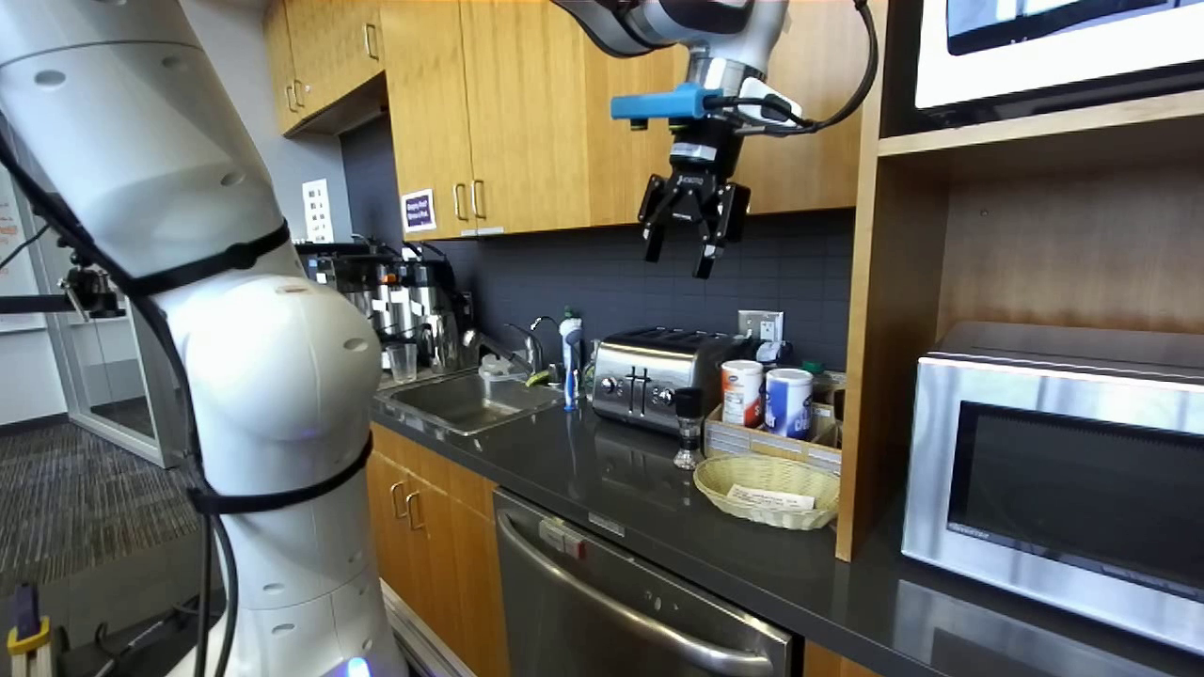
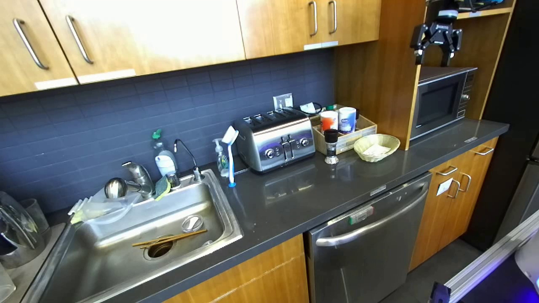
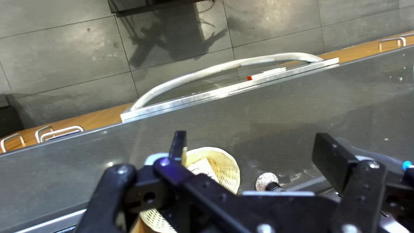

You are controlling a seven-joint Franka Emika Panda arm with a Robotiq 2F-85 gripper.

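High above the counter, my gripper [image 1: 680,261] points downward and stands open, with nothing between its fingers. In the second exterior view the gripper [image 2: 432,60] appears at the upper right, in front of the shelf. From the wrist, one fingertip [image 3: 178,143] overlaps a pale woven basket [image 3: 227,165] far below. The basket [image 2: 388,143] holds a white paper slip. Beside it a pepper grinder [image 1: 689,427] with a black top stands upright. A steel toaster [image 2: 275,139] sits against the backsplash, and a wooden box [image 2: 364,132] holds a red-and-white can [image 2: 329,121] and a blue can [image 2: 347,121].
A sink [image 2: 217,202] with chopsticks in it lies left of the toaster; a blue-handled brush [image 2: 230,161] stands by its rim. Wall cabinets [image 1: 519,113] hang behind the gripper. A microwave [image 1: 1061,474] fills the shelf at right. The counter's front strip [image 2: 303,202] is clear.
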